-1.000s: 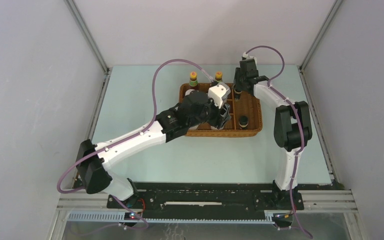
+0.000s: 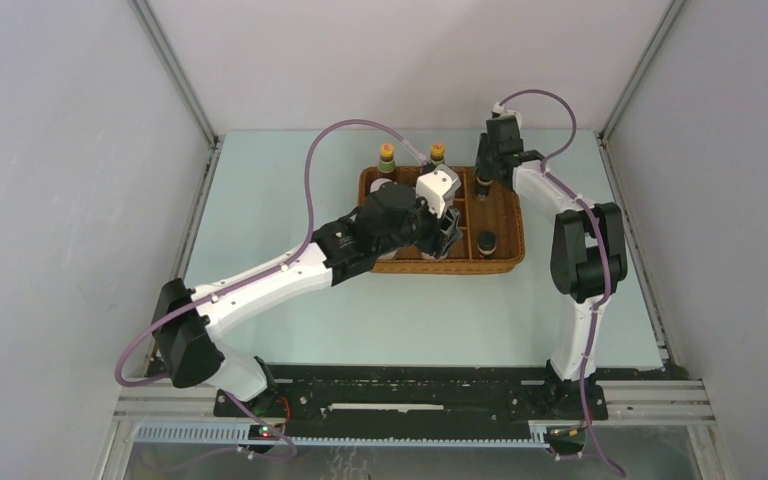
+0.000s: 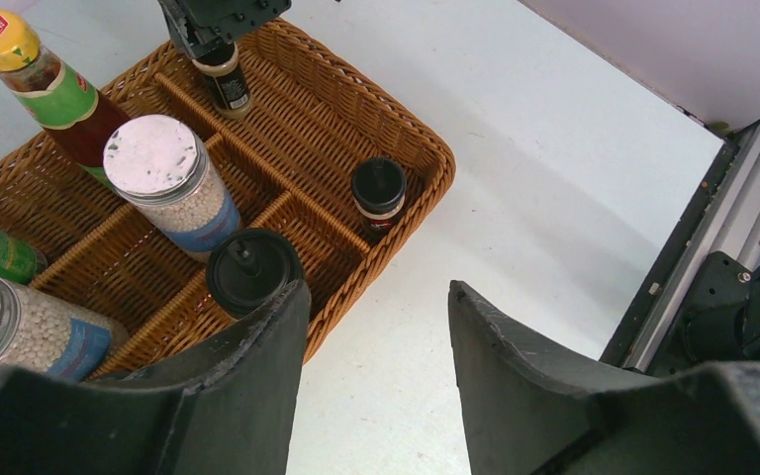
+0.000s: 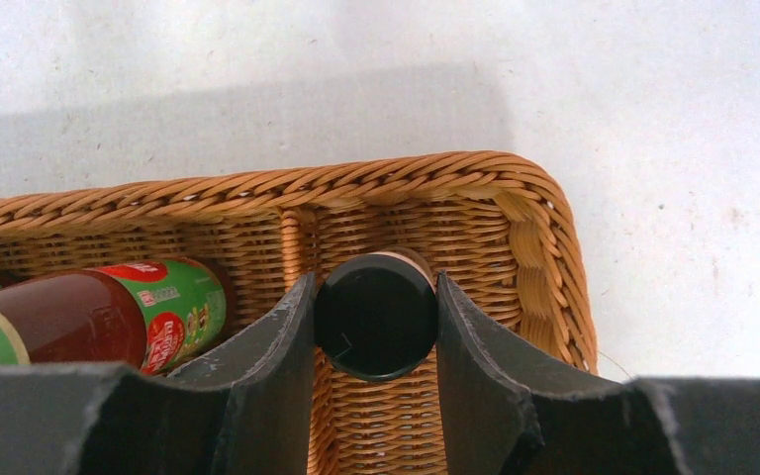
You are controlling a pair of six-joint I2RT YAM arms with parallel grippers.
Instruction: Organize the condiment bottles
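Observation:
In the far part of the wicker basket's (image 2: 500, 267) right compartment, my right gripper is shut on the black cap of a small dark jar (image 3: 226, 84). Another black-capped jar (image 3: 378, 190) stands near that compartment's front end. My left gripper hangs above the basket's front edge, its fingers apart and nothing between them. Close to its left finger is a black-lidded container (image 3: 250, 269). Two white-lidded jars of pale grains (image 3: 173, 183) and two sauce bottles with green labels (image 3: 69, 109) fill the left compartments.
The pale table (image 2: 380, 320) is bare in front of the basket and on both sides. Thin wicker dividers (image 3: 257, 163) part the compartments. Both arms reach over the basket.
The left arm is nearly still.

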